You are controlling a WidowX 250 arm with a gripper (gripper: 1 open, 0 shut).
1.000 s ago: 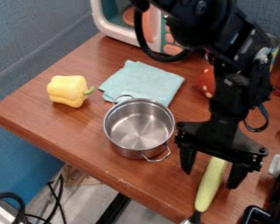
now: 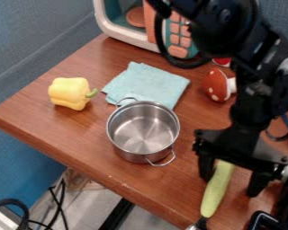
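My black gripper [image 2: 232, 169] is low at the right of the camera view, open, its two fingers straddling a long pale yellow-green object [image 2: 215, 191] lying on the wooden table. Whether it touches that object cannot be told. A steel pot [image 2: 141, 132] stands to the left of the gripper.
A yellow pepper [image 2: 69, 92] lies at the left, a light blue cloth [image 2: 151, 83] behind the pot. A toy microwave [image 2: 119, 20] stands at the back, and a red-and-white object [image 2: 219, 84] sits behind the arm. The table's left front [image 2: 62, 127] is clear.
The arm has shifted slightly to the right, and the gripper's fingers sit a little further right around the long object. The other objects have not moved.
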